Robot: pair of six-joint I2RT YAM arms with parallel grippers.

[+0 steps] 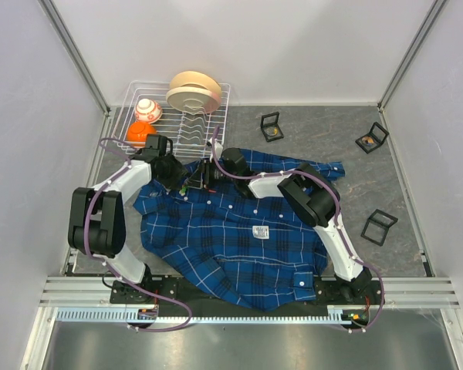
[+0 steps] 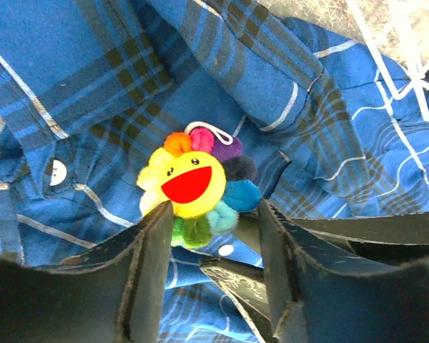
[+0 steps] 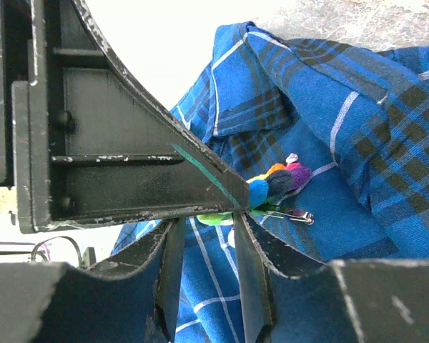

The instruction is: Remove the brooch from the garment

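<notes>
The brooch is a plush rainbow flower (image 2: 193,184) with a smiling yellow face, lying on the blue plaid garment (image 2: 200,86). In the left wrist view, my left gripper stands part open, its fingertips on either side of the flower's lower half; contact cannot be told. My right gripper is also part open, its fingers low beside the petals. From the right wrist view, a left finger (image 3: 150,164) hides most of the flower; blue, dark and purple petals show, with a metal clip (image 3: 297,214) underneath. Whether the clip is fastened cannot be seen.
A white wire rack (image 1: 181,142) with plates and bowls stands just behind the garment's upper left. Black open cases (image 1: 379,227) lie to the right on the grey table. Both grippers are crowded together at the brooch.
</notes>
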